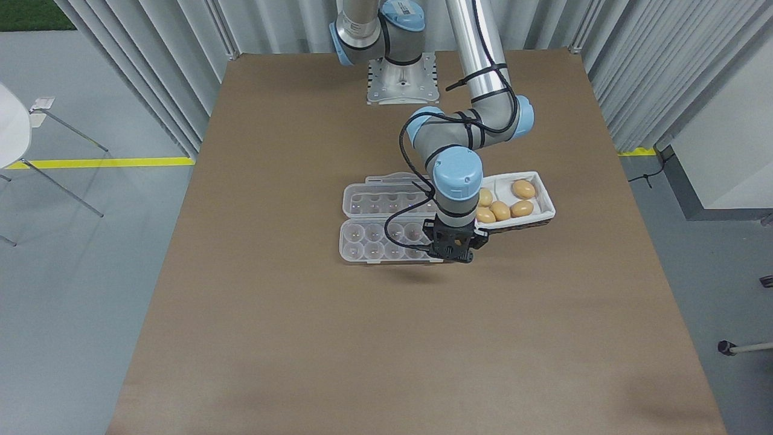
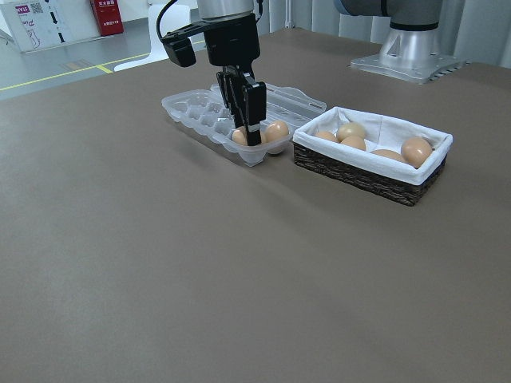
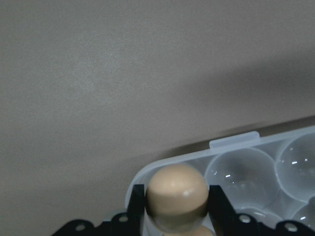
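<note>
In the wrist view a brown egg (image 3: pixel 177 194) sits between the fingers of my gripper, which is shut on it, over a corner cell of the clear plastic egg carton (image 3: pixel 231 142); part of another egg shows below it. In the left view my gripper (image 2: pixel 252 128) points down into the near end of the carton (image 2: pixel 192 104), with an egg (image 2: pixel 276 131) beside it. From the front, the gripper body (image 1: pixel 455 243) hides that end of the open carton (image 1: pixel 366 239).
A dark wicker basket (image 2: pixel 359 175) with a white liner holds several eggs (image 1: pixel 523 209), right beside the carton. The robot base (image 1: pixel 402 93) stands at the back. The front and left of the table (image 1: pixel 406 341) are bare.
</note>
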